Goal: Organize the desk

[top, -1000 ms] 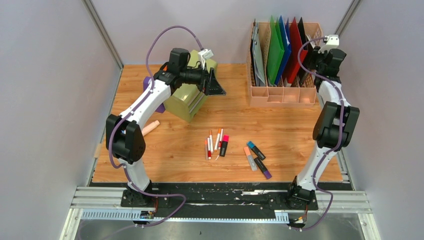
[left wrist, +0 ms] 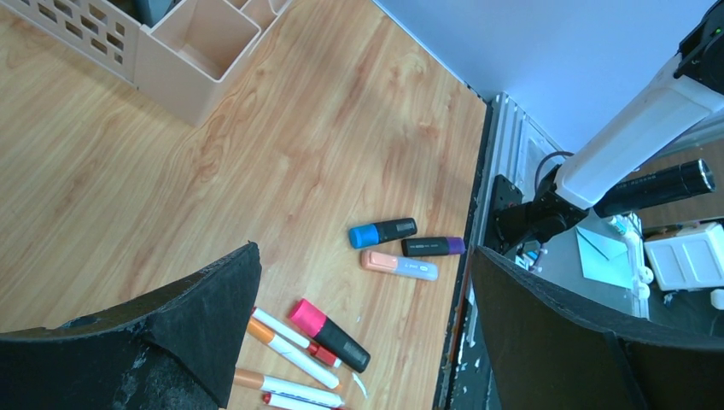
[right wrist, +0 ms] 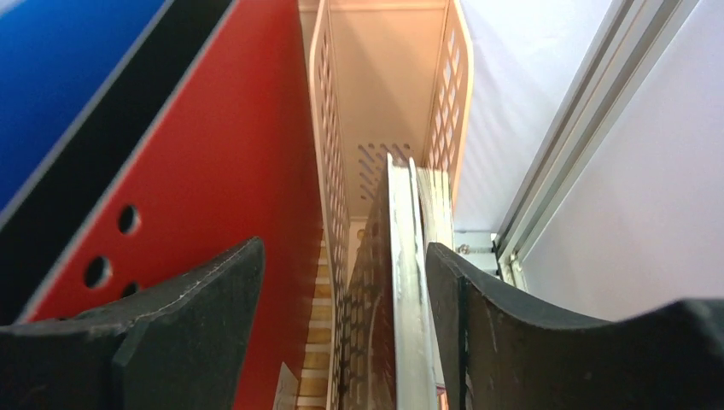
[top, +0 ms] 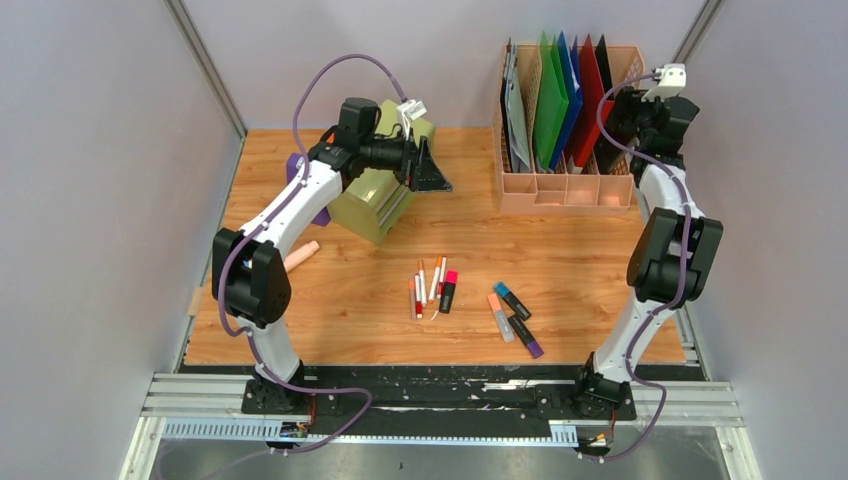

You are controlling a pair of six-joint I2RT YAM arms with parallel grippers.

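Observation:
A pink file organizer (top: 560,200) holds grey, green, blue, red (right wrist: 265,137) and black folders at the back right. My right gripper is open over its rightmost slots, beside the red folder, with white-edged books or papers (right wrist: 405,273) between its fingertips. Whether it touches them I cannot tell. My left gripper hangs open by the green cabinet (top: 365,210), nothing between its fingers. Markers (top: 434,283) and highlighters (top: 512,300) lie loose on the desk.
A purple box (top: 319,214) stands left of the cabinet, partly behind my left arm. A pinkish cylinder (top: 300,255) lies at the left. The desk just in front of the organizer is clear.
My right arm has shifted slightly over the last second, its gripper now higher at the organizer's right end. The left arm has stayed in place.

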